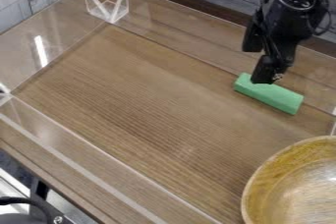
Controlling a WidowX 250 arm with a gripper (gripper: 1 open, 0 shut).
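My black gripper (261,59) hangs at the upper right of the camera view, pointing down just above and behind a green block (268,93). The block lies flat on the wooden table, angled from upper left to lower right. The gripper looks open, with nothing seen held, though its dark fingers are hard to separate.
A large tan bowl (250,202) fills the lower right corner. A clear bracket-like object (108,5) stands at the back left, and clear strips line the left edge. The middle and left of the table (125,100) are bare.
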